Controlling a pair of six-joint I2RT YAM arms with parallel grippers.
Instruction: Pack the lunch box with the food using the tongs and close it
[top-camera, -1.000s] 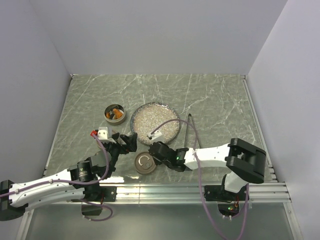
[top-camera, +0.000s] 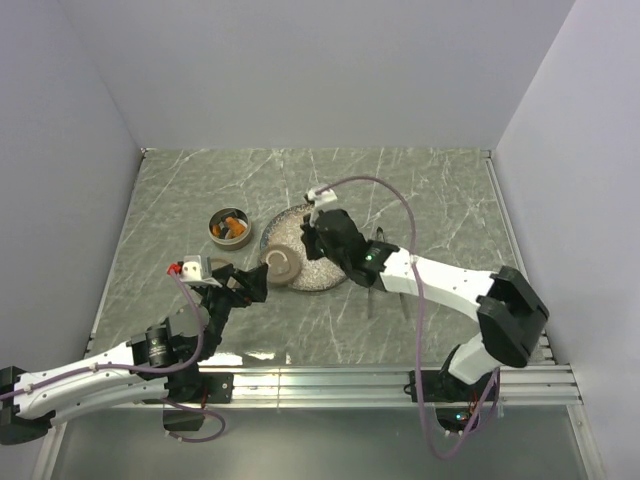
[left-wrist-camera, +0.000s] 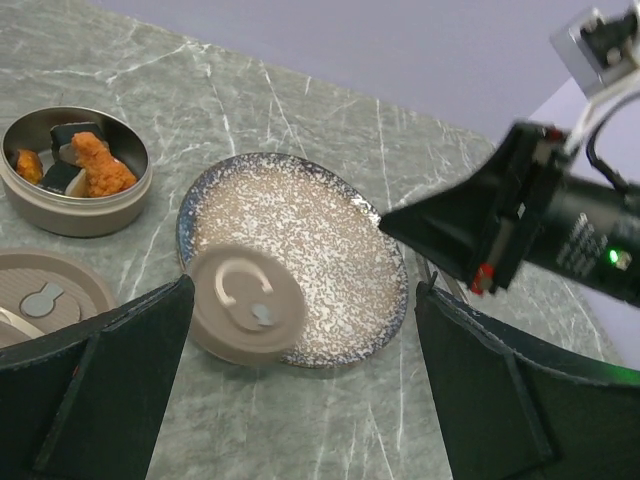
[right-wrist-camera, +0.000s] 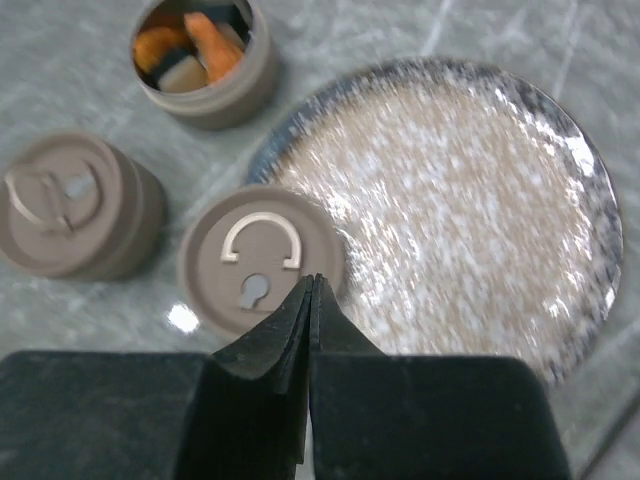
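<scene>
A round tin of food (top-camera: 229, 226) holds orange fried pieces at the back left, also in the left wrist view (left-wrist-camera: 78, 210). A speckled plate (left-wrist-camera: 330, 230) lies in the middle, with a brown lid (right-wrist-camera: 250, 230) at its left-front edge, handle and tab on top. A closed brown container (right-wrist-camera: 70, 210) stands left of that lid. My right gripper is shut above the lid and plate, nothing visible between its fingers. My left gripper (top-camera: 250, 278) stands open at the front left, left of the lid.
A pair of metal tongs (top-camera: 404, 312) lies right of the plate, partly hidden by the right arm. The back of the marble counter (top-camera: 420, 190) is otherwise clear. Walls bound both sides and the rear.
The lid has moved from in front of the plate back onto its left-front edge. My right gripper has risen and moved back over the plate. The left arm has barely shifted.
</scene>
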